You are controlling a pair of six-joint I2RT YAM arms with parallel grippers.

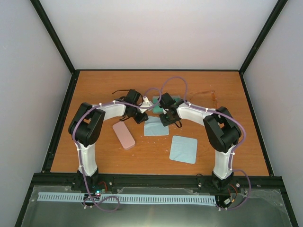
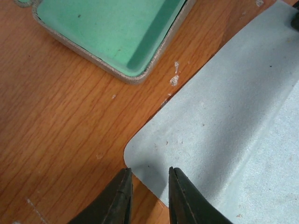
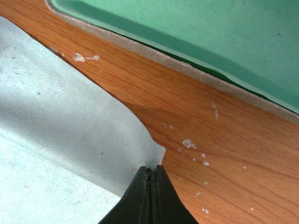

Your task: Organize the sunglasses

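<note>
A pale blue cloth [image 1: 156, 128] lies in the middle of the table below a green tray [image 1: 156, 107], its upper band creased. In the left wrist view my left gripper is open above the cloth's corner [image 2: 142, 154]. In the right wrist view my right gripper is shut on the other upper corner of the cloth [image 3: 103, 135], beside the green tray [image 3: 215, 42]. Dark sunglasses show partly behind the left arm in the top view; an amber pair [image 1: 214, 98] lies at the back right.
A pink case [image 1: 124, 135] lies at the front left, a second blue cloth [image 1: 183, 149] at the front right. The table's front right and left edges are otherwise clear. Purple cables loop over both arms.
</note>
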